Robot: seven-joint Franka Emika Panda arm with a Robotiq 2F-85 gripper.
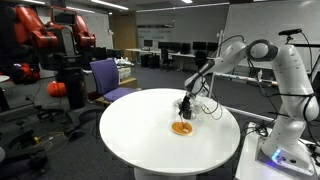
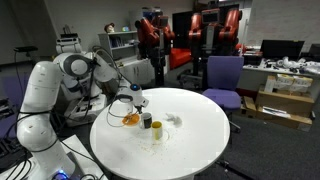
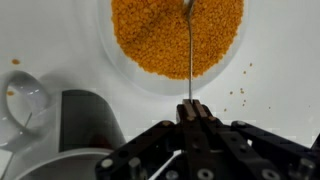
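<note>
My gripper is shut on the thin handle of a metal spoon (image 3: 190, 62) in the wrist view. The spoon reaches away from the fingers, with its far end over or in the orange grains (image 3: 150, 35); how deep it sits is hard to tell. These grains fill the middle of a white plate (image 3: 150, 78). In exterior view 2 the orange patch (image 2: 131, 119) shows on the table below the gripper.
A grey mug (image 3: 85, 125) with a pale handle stands close beside the plate and the gripper. A yellow cup (image 2: 157, 131) is nearby on the white round table (image 2: 185, 155). Stray grains lie around the plate. Much of the table is bare.
</note>
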